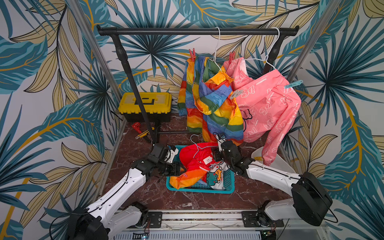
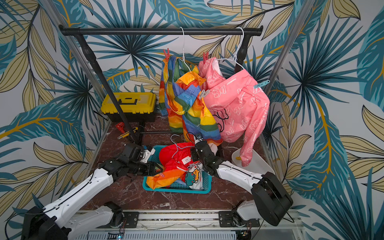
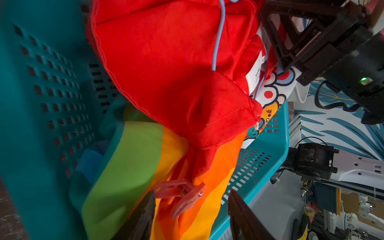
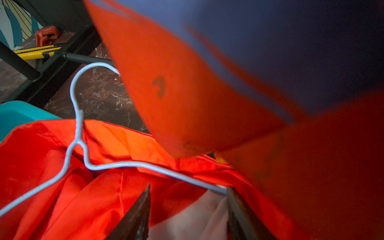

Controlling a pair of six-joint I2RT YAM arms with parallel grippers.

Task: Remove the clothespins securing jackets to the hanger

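Note:
A red-orange jacket (image 1: 192, 160) on a hanger lies in the teal basket (image 1: 228, 188). In the left wrist view a pink clothespin (image 3: 188, 200) on it sits just ahead of my left gripper, which is open. My right gripper is open above the jacket and hanger (image 4: 120, 164). A rainbow jacket (image 1: 212, 96) and a pink jacket (image 1: 272, 104) hang from the rail (image 1: 168, 31), with red clothespins (image 2: 166, 54), a grey clothespin (image 2: 204, 94) and a teal clothespin (image 2: 261, 84) on them.
A yellow toolbox (image 1: 144, 103) and tools stand behind at left, by the rack's post. A white tub (image 2: 260, 168) is at the right. Hanging fabric crowds my right gripper.

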